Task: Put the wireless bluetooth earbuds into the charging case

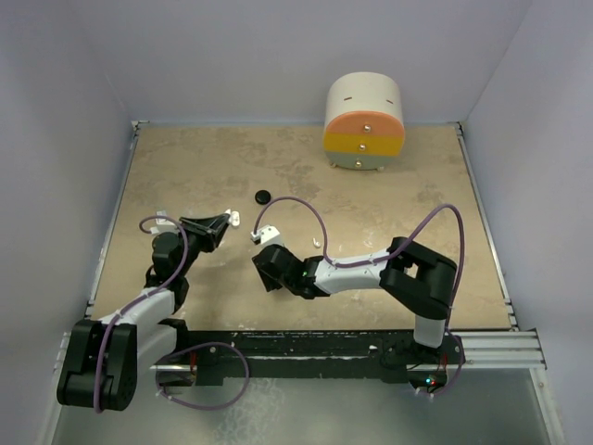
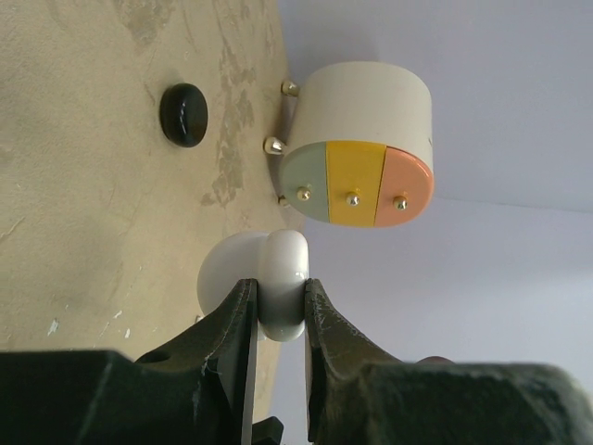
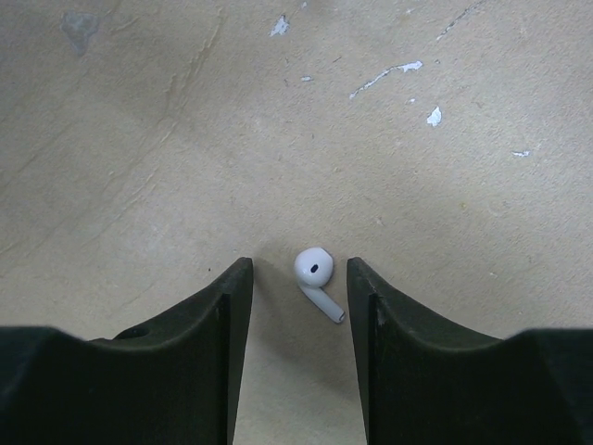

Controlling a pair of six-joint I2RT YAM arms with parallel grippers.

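My left gripper (image 1: 222, 222) is shut on the white charging case (image 1: 234, 219); in the left wrist view the case (image 2: 281, 283) sits upright between the dark fingers. A small white earbud (image 1: 317, 244) lies on the table right of centre. In the right wrist view a second earbud (image 3: 313, 269) rests on the surface between the two fingertips of my part-open right gripper, not visibly gripped, its stem pointing toward the lower right.
A round black object (image 1: 263, 197) lies behind the grippers. A small cabinet (image 1: 362, 123) with coloured drawers stands at the back right. The table around the earbuds is otherwise clear.
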